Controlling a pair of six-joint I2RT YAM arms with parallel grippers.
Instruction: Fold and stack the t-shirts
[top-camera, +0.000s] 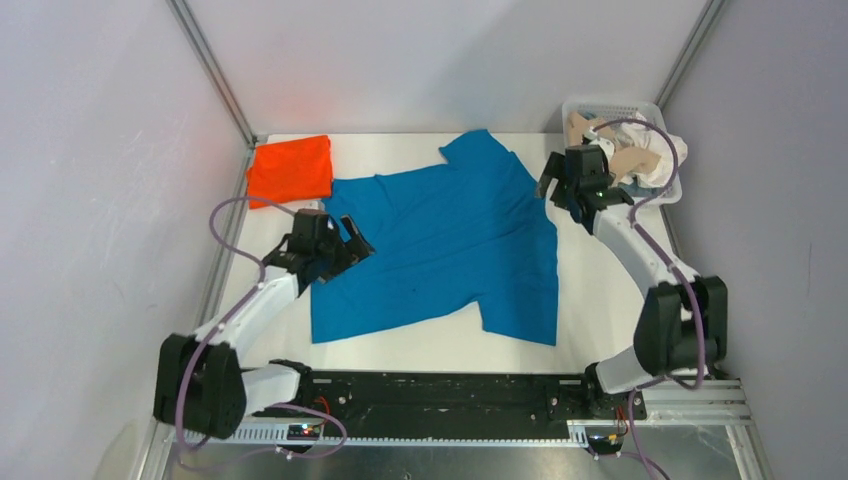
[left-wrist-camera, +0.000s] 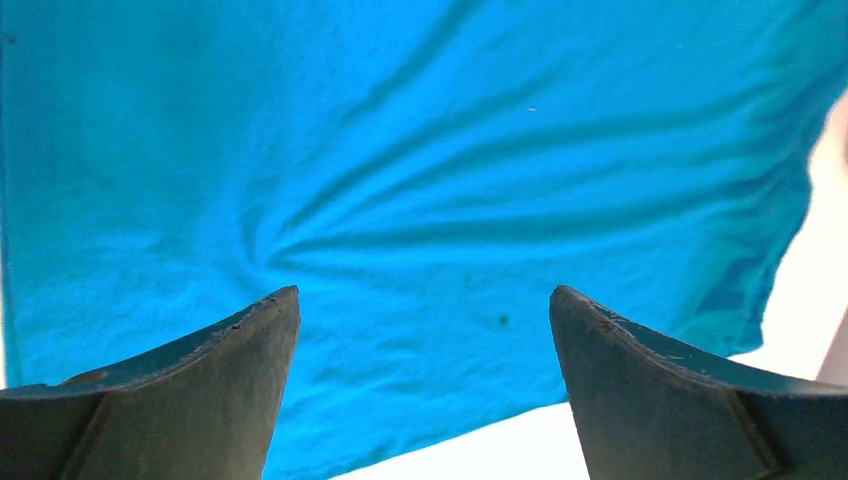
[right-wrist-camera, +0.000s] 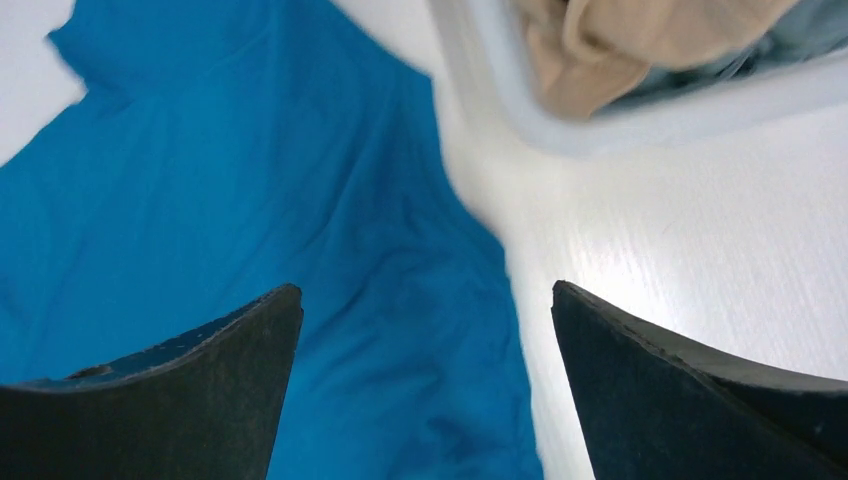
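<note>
A blue t-shirt (top-camera: 440, 240) lies spread over the middle of the table, one sleeve pointing to the back and the other toward the front right. Soft creases run across it in the left wrist view. Over its left part hangs my left gripper (top-camera: 359, 240), open, with only flat cloth (left-wrist-camera: 420, 300) below its fingers. My right gripper (top-camera: 548, 178) is open at the shirt's right edge, close to the basket; nothing is between its fingers. A folded orange t-shirt (top-camera: 290, 170) rests at the back left corner.
At the back right stands a white basket (top-camera: 673, 190) heaped with beige, white and dark cloth (top-camera: 632, 160). Bare table (top-camera: 420, 350) shows along the front and on the right side. Walls close in the left, back and right.
</note>
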